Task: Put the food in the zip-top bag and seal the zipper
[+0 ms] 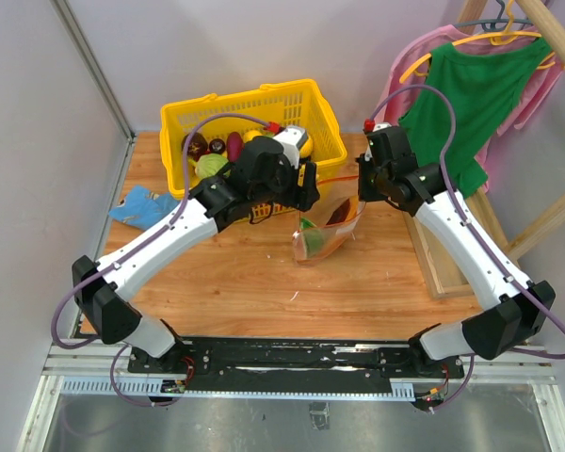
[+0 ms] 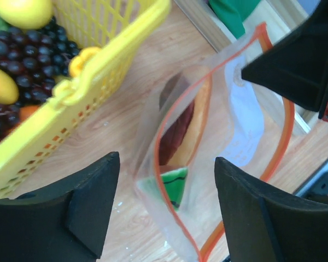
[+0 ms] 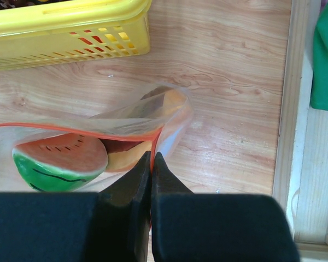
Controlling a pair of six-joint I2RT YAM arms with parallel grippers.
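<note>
The clear zip top bag (image 1: 328, 243) stands on the table with its red-orange zipper spread wide. Inside are a watermelon slice (image 3: 60, 164), a dark red item (image 2: 177, 130) and a tan, bun-like piece (image 2: 198, 117). Over the bag's left side, my left gripper is open, fingers well apart; the zipper edge passes below and between them without being pinched. At the bag's right corner my right gripper is shut on the zipper edge, which runs into its closed tips.
Behind the bag stands a yellow basket (image 1: 322, 121) full of fruit and vegetables. A blue packet (image 1: 143, 207) lies at the left. To the right is a wooden rack (image 1: 443, 268) with hanging clothes. The table's front middle is clear.
</note>
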